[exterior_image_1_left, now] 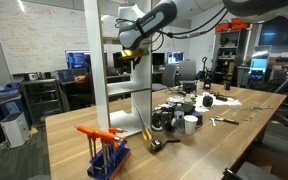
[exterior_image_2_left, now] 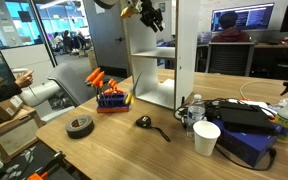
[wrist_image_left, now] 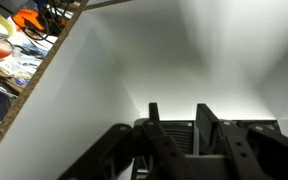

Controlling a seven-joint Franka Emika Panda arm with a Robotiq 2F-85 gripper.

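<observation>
My gripper (exterior_image_1_left: 132, 58) hangs at the upper part of a white shelf unit (exterior_image_1_left: 101, 85), near its open compartments. In exterior view 2 the arm reaches in at the top, close to the shelf's side panel (exterior_image_2_left: 186, 50). The wrist view shows the gripper open, its two dark fingertips apart and nothing held between them. Pale shelf surfaces (wrist_image_left: 199, 50) fill most of that view. Behind the fingertips lies a dark slotted thing (wrist_image_left: 179, 135), which I cannot identify.
A blue rack with orange-handled tools (exterior_image_1_left: 108, 155) stands on the wooden table. Near it are a black and yellow tape measure (exterior_image_2_left: 144, 122), a tape roll (exterior_image_2_left: 80, 126), a white cup (exterior_image_2_left: 206, 137) and a clear bottle (exterior_image_2_left: 195, 112). Bare tabletop shows at the front middle.
</observation>
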